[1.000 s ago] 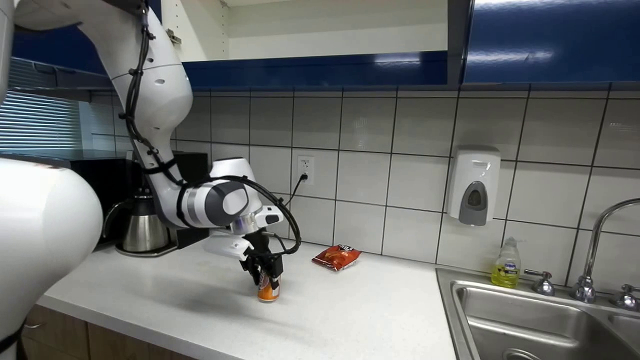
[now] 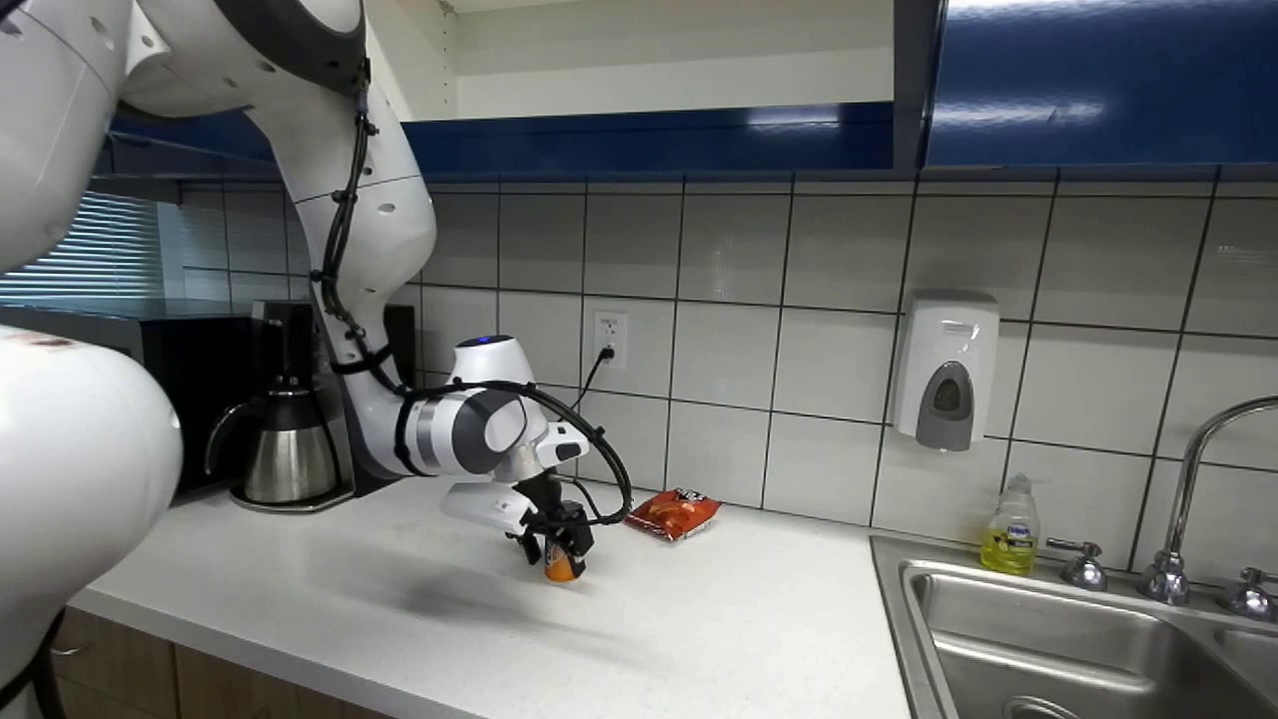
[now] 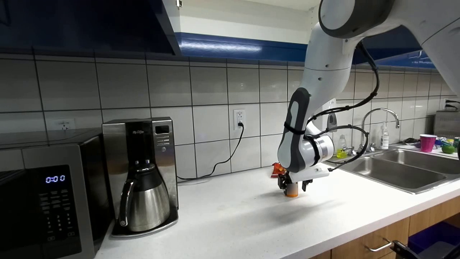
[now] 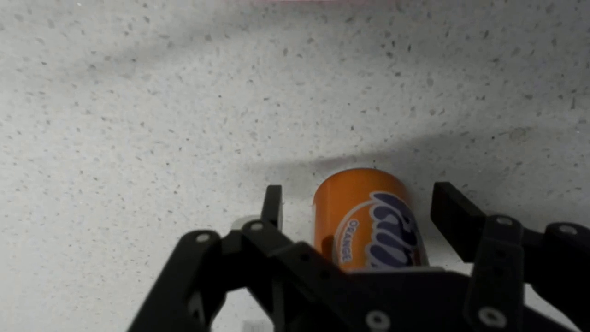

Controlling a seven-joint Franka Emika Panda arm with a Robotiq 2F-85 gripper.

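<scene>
An orange soda can (image 4: 354,216) with a purple logo stands on the white counter (image 2: 743,623), as far as the views show. My gripper is around it, its fingers part open. In the wrist view, bare counter shows between the can and the finger on the left, and a gap also shows on the right. The gripper's body hides the can's top part. From the side, only the lower orange part of the can (image 3: 292,192) shows below my gripper (image 3: 295,185).
A red chip bag (image 2: 674,513) lies close behind, near the tiled wall. The sink (image 2: 893,587) with a yellow soap bottle (image 2: 1010,527) is to the right; a coffee maker (image 3: 161,142) and microwave (image 3: 82,164) are left. The front counter is clear.
The can and my gripper have moved a little to the right and back toward the chip bag. The arm has shifted the same way. The bag is where it was.
</scene>
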